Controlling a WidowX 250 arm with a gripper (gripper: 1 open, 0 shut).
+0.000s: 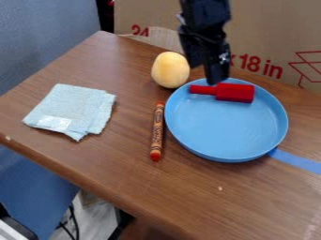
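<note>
My dark gripper [215, 66] hangs at the top centre, just above the red object [234, 92] that lies on the back part of the blue plate [223, 129]. Whether its fingers are open or shut is hard to make out. A yellow round object [170, 70] stands just left of it. An orange crayon-like stick [157, 131] lies left of the plate, and a folded pale blue cloth [68, 111] lies on the left.
The wooden table [126, 183] is clear at the front. A cardboard box [279, 37] stands behind at the right. A blue tape strip [298, 161] runs right of the plate.
</note>
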